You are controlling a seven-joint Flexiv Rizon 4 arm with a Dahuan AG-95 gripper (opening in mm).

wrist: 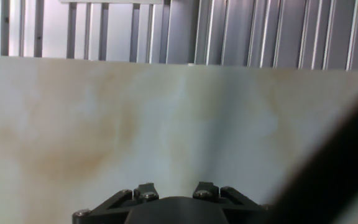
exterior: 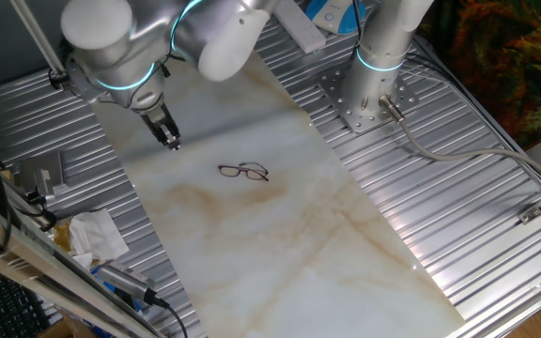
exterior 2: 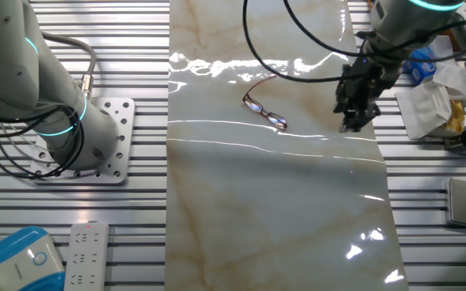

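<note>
A pair of dark-framed glasses [exterior: 243, 172] lies on the marbled board, apart from the gripper. From the other side, the glasses [exterior 2: 265, 113] show one temple stretched away from the lenses. My gripper [exterior: 173, 145] hangs above the board near its edge, to the left of the glasses in exterior view 1. In exterior view 2 the gripper [exterior 2: 352, 121] is dark and to their right. At the bottom of the wrist view, the gripper stands open with a clear gap and nothing between its fingers. The glasses are outside the wrist view.
The marbled board [exterior: 308, 253] is otherwise bare, with slatted metal decking [exterior: 421, 197] on both sides. Tissues [exterior: 97, 235] lie beyond the left edge. The arm's base [exterior 2: 103, 153], a power strip [exterior 2: 86, 255] and a blue-white device [exterior 2: 24, 260] stand across the board.
</note>
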